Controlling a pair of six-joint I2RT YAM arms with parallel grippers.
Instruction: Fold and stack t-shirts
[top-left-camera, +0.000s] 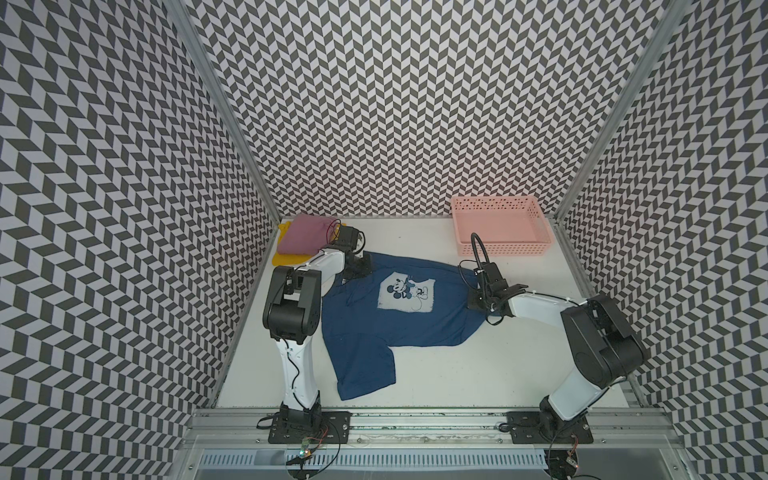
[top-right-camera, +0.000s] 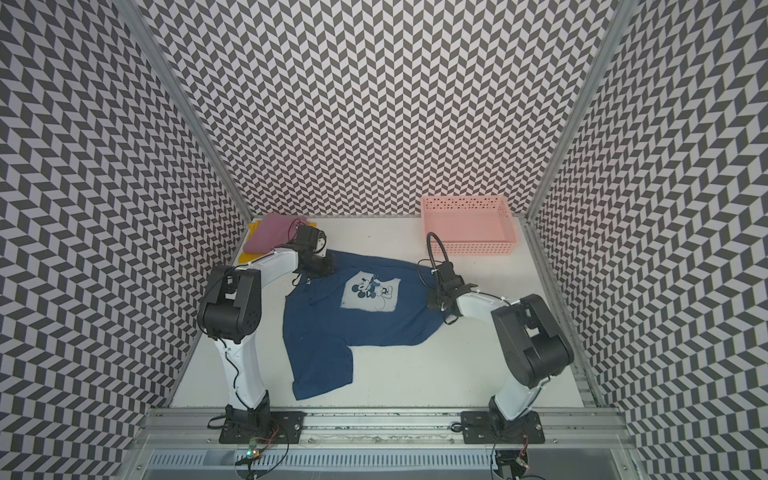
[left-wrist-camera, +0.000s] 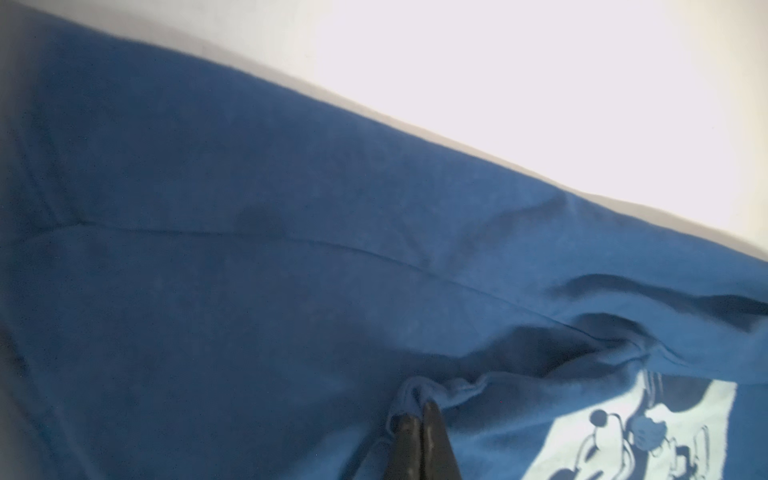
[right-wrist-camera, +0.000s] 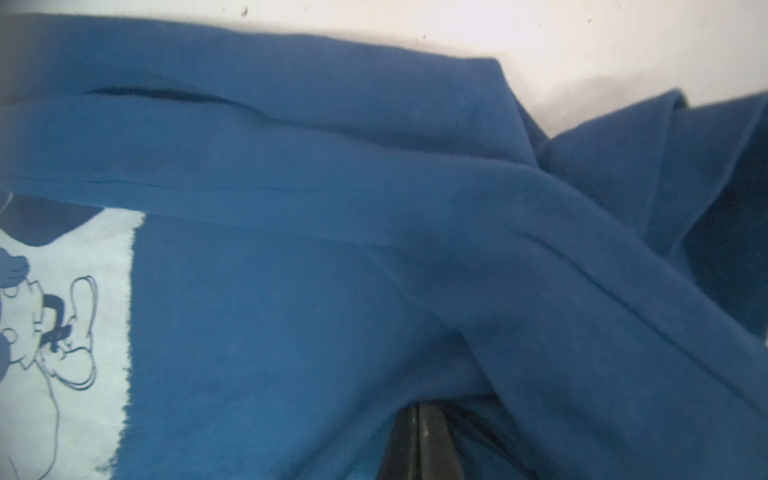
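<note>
A blue t-shirt (top-left-camera: 364, 324) with a white Mickey Mouse print (top-left-camera: 406, 293) lies spread on the table, its collar and hem ends to the sides and one sleeve (top-left-camera: 365, 372) reaching toward the front. In the left wrist view my left gripper is shut on a bunched ridge of the shirt, left of the print. At the shirt's right end, my right gripper is also shut on cloth, which rises in a fold around its tips. From above, both sets of fingertips are hidden by the gripper bodies.
A folded mauve cloth (top-left-camera: 308, 234) rests on a yellow one (top-left-camera: 285, 259) at the back left, close to my left arm. The pink basket (top-left-camera: 502, 226) stands empty at the back right. Bare table (top-left-camera: 472, 376) shows at the front right.
</note>
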